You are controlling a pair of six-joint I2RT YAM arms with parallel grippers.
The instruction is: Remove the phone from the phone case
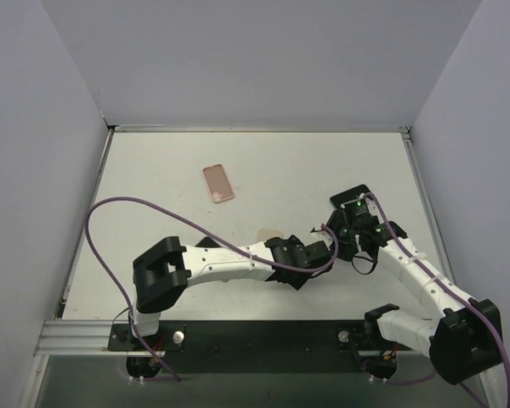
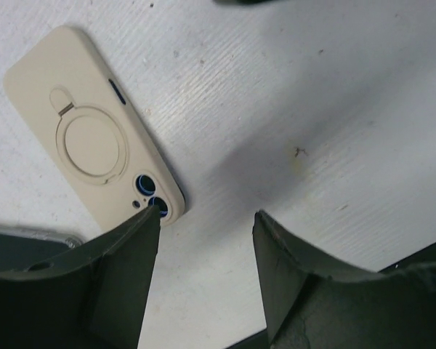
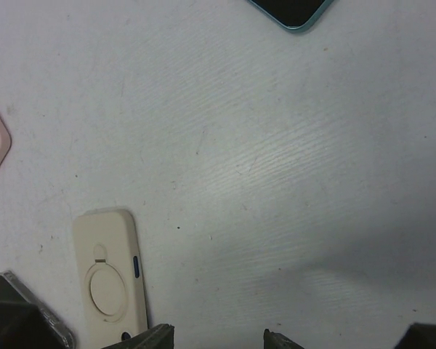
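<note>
The beige phone case lies flat, back up, with camera cutouts at its lower end; its upper part shows in the top view [image 1: 269,234], under the left arm, and in the right wrist view [image 3: 87,247]. My left gripper stands open just beyond that camera end, nothing between its fingers. My right gripper is open and empty, to the right of the case, its fingertips at the bottom of its wrist view.
A pink case [image 1: 218,183] lies at back left, a black phone [image 1: 348,191] at right, another dark phone [image 2: 22,254] beside the beige case. The back edge of the table [image 1: 297,161] is clear.
</note>
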